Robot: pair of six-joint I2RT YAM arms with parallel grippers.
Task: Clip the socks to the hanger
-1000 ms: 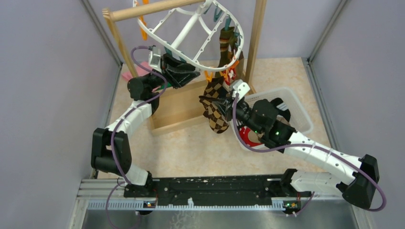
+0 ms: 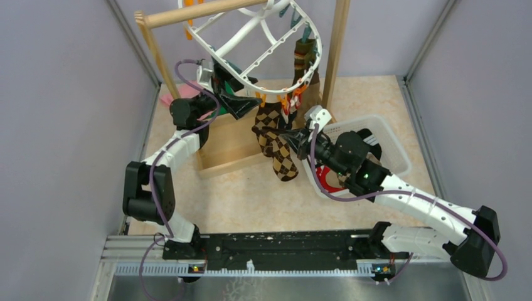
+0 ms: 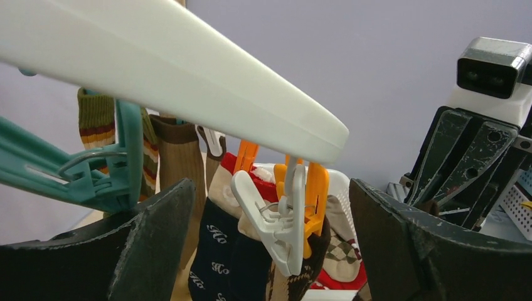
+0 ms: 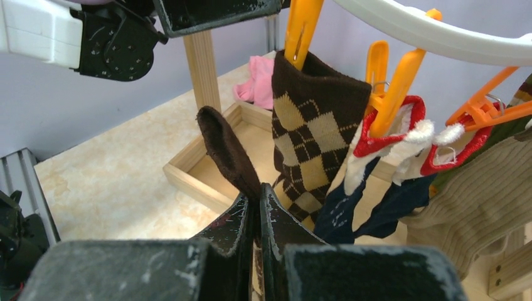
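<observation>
The white hanger (image 2: 240, 36) carries clipped socks, among them a brown argyle sock (image 4: 320, 138) on an orange clip (image 4: 301, 25) and red-trimmed navy socks (image 4: 389, 200). My right gripper is shut on a second brown argyle sock (image 4: 229, 150), whose cuff sticks up above the fingers; in the top view it hangs below the hanger (image 2: 282, 166). My left gripper stands open under the hanger rim, around a white clip (image 3: 282, 244) with nothing held.
A white basket (image 2: 395, 150) with socks stands at the right. A wooden tray (image 2: 226, 160) lies under the hanger, with a pink cloth (image 4: 257, 81) beyond it. The front of the table is clear.
My right gripper has hardly moved with the argyle sock. My left gripper has moved a little toward the hanger's back, and the hanger's clips have shifted slightly.
</observation>
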